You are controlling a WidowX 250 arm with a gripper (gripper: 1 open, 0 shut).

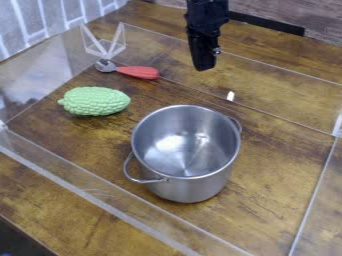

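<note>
My black gripper (206,56) hangs at the top middle of the camera view, raised over the back of the wooden table; its fingers are too small and dark to tell how far apart they stand. Left of and below it lies a spoon with a red handle (138,72) and a metal head. A green corn-like object (95,101) rests at the left. The large steel pot (185,160) with two side handles stands in the front middle.
A clear wire-like or plastic piece (103,42) stands at the back left. Transparent panels edge the workspace at left and right. The table (274,90) is bare to the right.
</note>
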